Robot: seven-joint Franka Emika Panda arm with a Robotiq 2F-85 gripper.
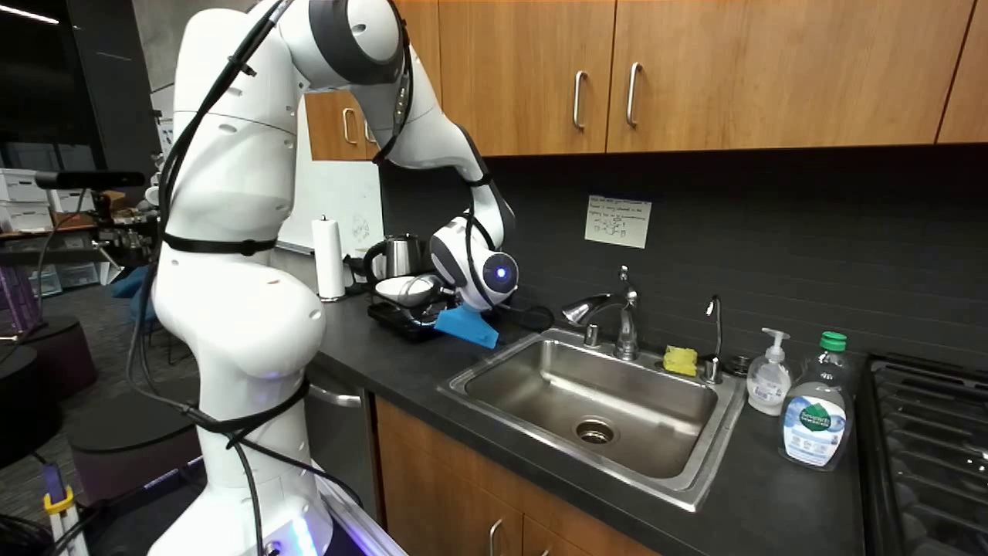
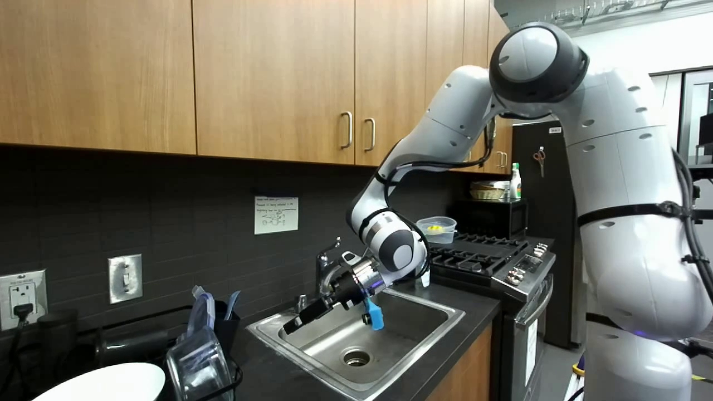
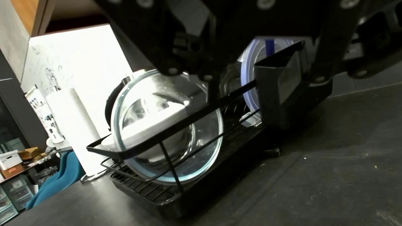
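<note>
In exterior view 2 my black gripper (image 2: 295, 323) slants down and left above the sink's near-left edge, pointing toward the dish rack side. The wrist view shows its dark fingers spread apart at the top, with nothing seen held. Ahead of it stands a black dish rack (image 3: 169, 137) on the counter. A round clear glass lid or bowl (image 3: 206, 150) leans upright in the rack, a white dish (image 3: 152, 124) behind it. Further along are a blue-rimmed clear lid (image 3: 247, 75) and a black utensil holder (image 3: 274, 90). The gripper is hidden behind the wrist in exterior view 1.
The steel sink (image 1: 593, 398) is empty, with a faucet (image 1: 626, 320) and a yellow sponge (image 1: 680, 361) behind it. Soap bottles (image 1: 815, 417) stand beside the stove (image 1: 935, 445). A paper towel roll (image 1: 328, 258) and kettle (image 1: 400, 256) are past the rack. Counter before the rack is bare.
</note>
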